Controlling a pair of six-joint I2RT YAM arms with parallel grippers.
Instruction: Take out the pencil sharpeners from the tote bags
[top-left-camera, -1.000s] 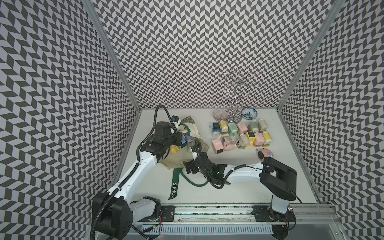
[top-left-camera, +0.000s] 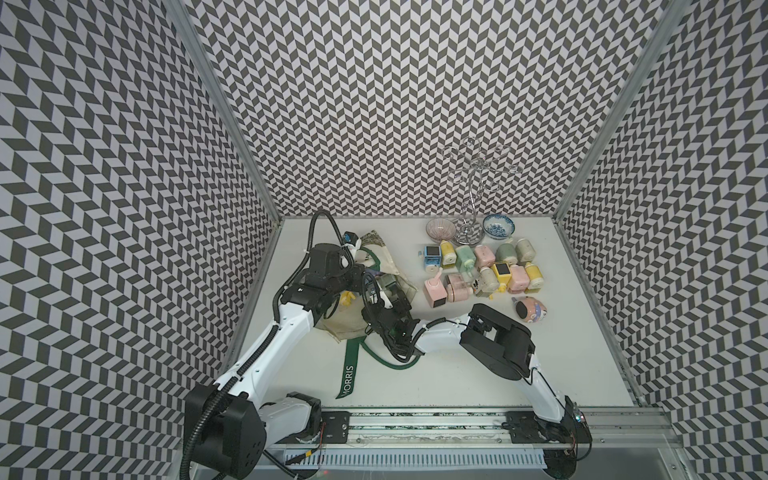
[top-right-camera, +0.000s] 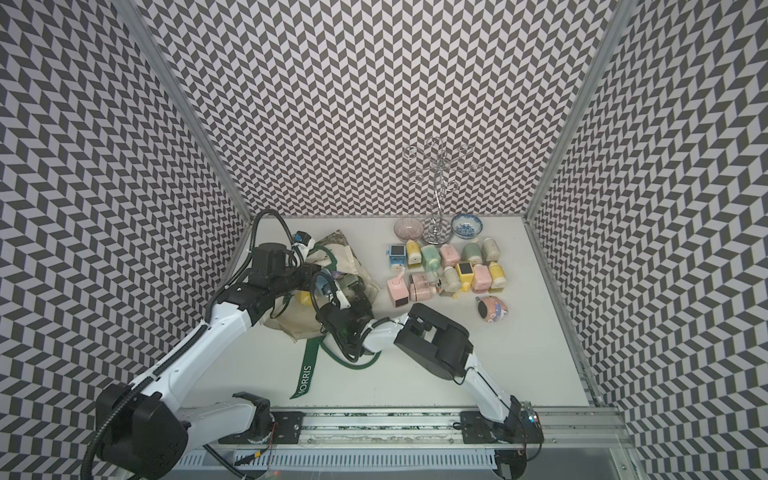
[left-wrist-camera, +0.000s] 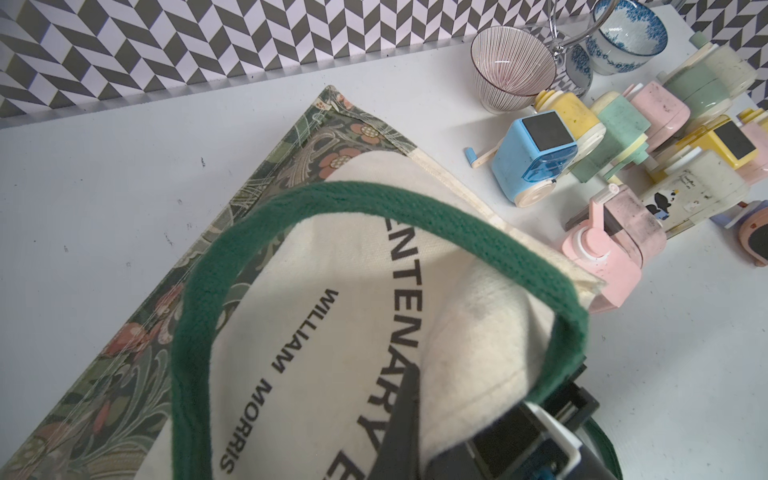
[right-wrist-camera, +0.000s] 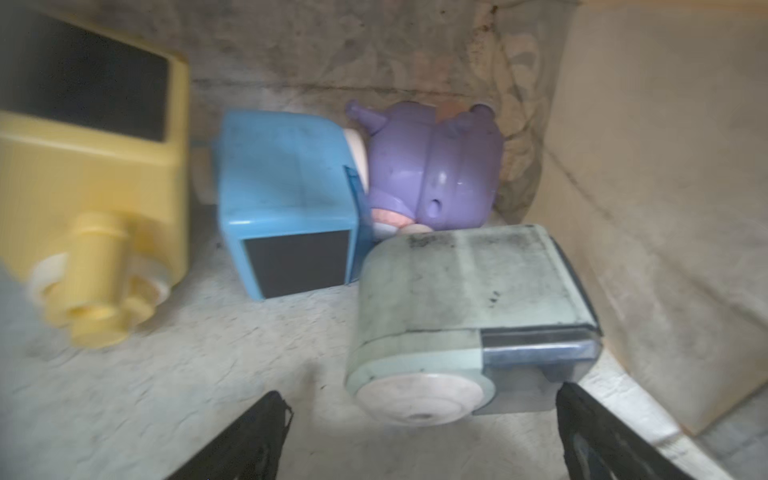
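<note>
The cream tote bag (left-wrist-camera: 344, 280) with a green strap (left-wrist-camera: 360, 196) lies on the left of the table, its mouth lifted. My left gripper is shut on the bag's cloth at the raised edge. Inside the bag, the right wrist view shows a pale green sharpener (right-wrist-camera: 456, 296), a blue sharpener (right-wrist-camera: 288, 176), a purple sharpener (right-wrist-camera: 440, 164) and a yellow sharpener (right-wrist-camera: 96, 176). My right gripper stands open, its fingertips to either side of the pale green sharpener's near end, with nothing gripped.
Several sharpeners stand grouped right of the bag, including a pink one (top-left-camera: 435, 292) and a blue one (top-left-camera: 432, 256). Behind them are a striped bowl (left-wrist-camera: 512, 68), a blue-white bowl (top-left-camera: 498, 226) and a metal stand (top-left-camera: 469, 232). The right front of the table is clear.
My right gripper has moved left and over the bag's opening, turning in toward the sharpeners inside. The left arm holds almost still.
</note>
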